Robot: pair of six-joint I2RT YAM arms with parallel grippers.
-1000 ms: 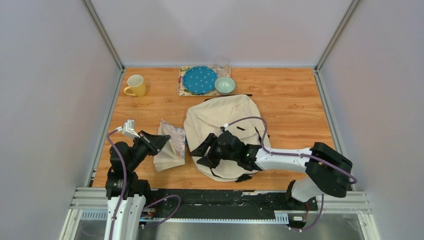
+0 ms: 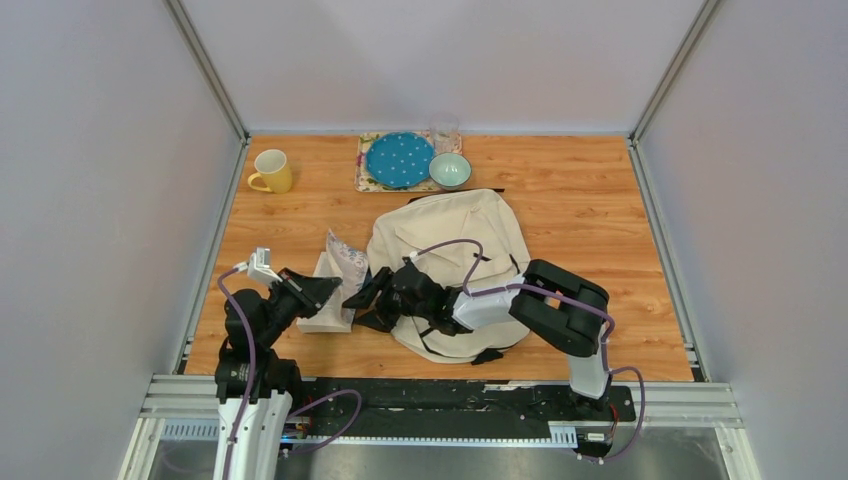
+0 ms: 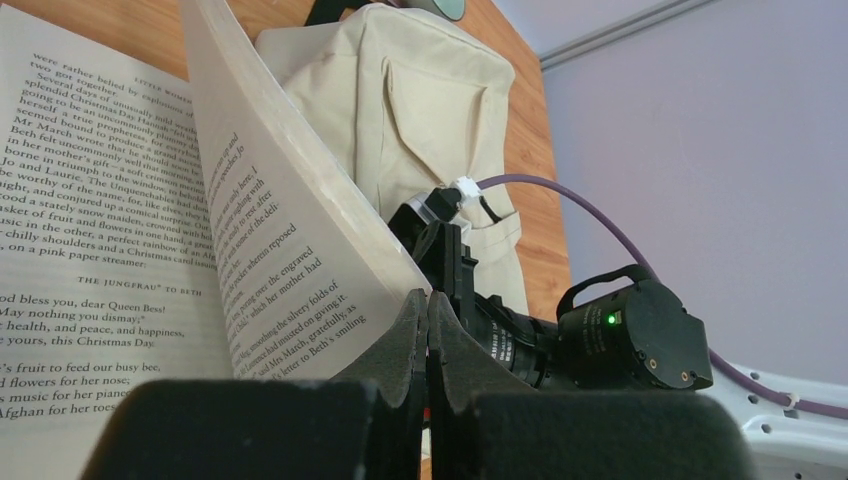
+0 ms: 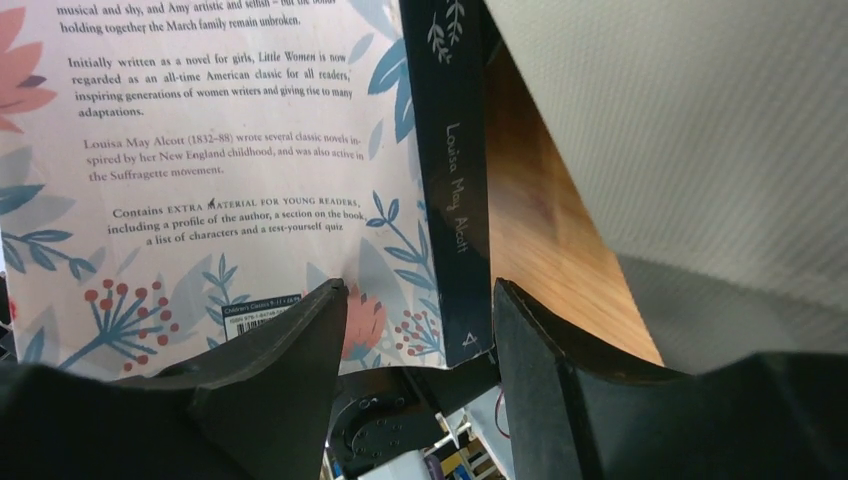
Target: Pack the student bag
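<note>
An open paperback [image 2: 325,315] rests left of the cream canvas bag [image 2: 455,225], its printed pages [image 3: 100,250] filling much of the left wrist view. My left gripper is shut at the edge of the raised pages; whether paper is between its tips is unclear. My right gripper is open at the book's spine and flowered back cover [image 4: 200,150], fingertips close to its lower end. In the top view the right arm reaches across the bag.
A yellow mug [image 2: 275,175] stands back left. A floral tray [image 2: 362,180] holds a blue plate [image 2: 398,158], a green bowl [image 2: 450,170] and a clear glass [image 2: 444,130]. The table's right side is clear.
My right gripper has moved left across the bag to the book. The book's cover stands more raised. My left arm has shifted only slightly.
</note>
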